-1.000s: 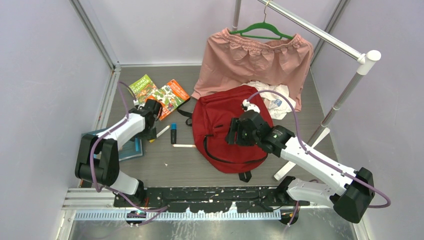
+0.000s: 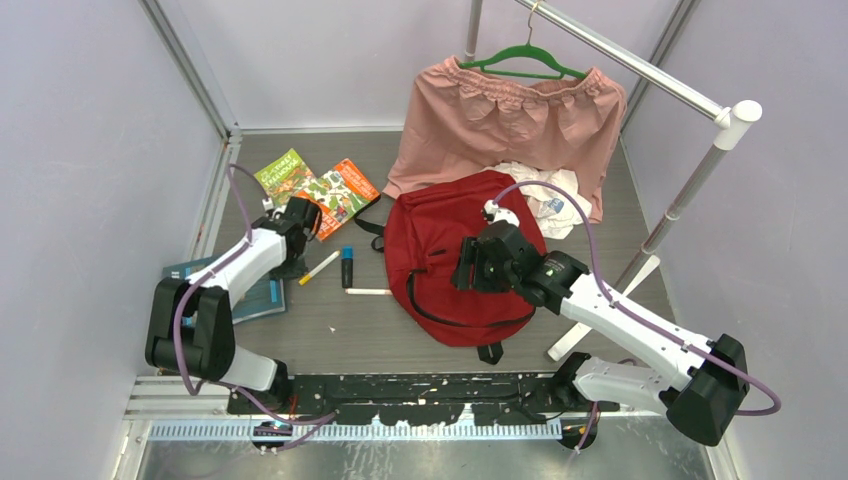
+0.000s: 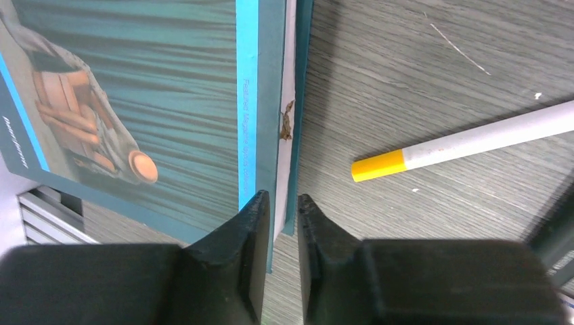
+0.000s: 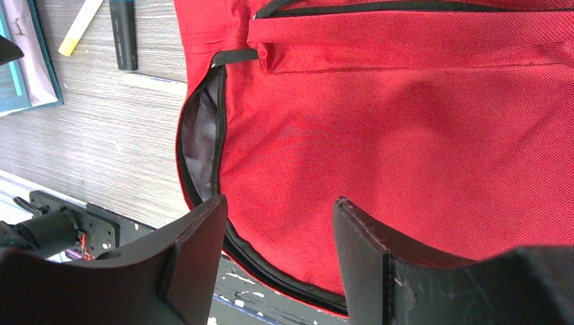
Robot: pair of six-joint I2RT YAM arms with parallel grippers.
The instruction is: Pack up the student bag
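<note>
My left gripper hangs over the edge of a teal notebook (image 3: 169, 108), its fingertips slightly apart near the exposed pages. A yellow-capped marker (image 3: 460, 142) lies to its right. My right gripper is part open above the red backpack (image 4: 406, 149), whose front pocket zipper gapes at the left side, showing grey lining. A blue-capped marker (image 2: 347, 268) and a white pen (image 2: 368, 292) lie between notebook and bag. An orange book (image 2: 340, 195) and a green book (image 2: 282, 172) lie at the back left.
Pink shorts (image 2: 500, 130) hang from a green hanger on a rail at the back, with a white garment (image 2: 555, 210) beside the bag. The rail's post stands at right. Bare floor shows in front of the markers.
The left arm has shifted slightly toward the front left, uncovering more of the yellow-capped marker. The right arm and bag look unchanged.
</note>
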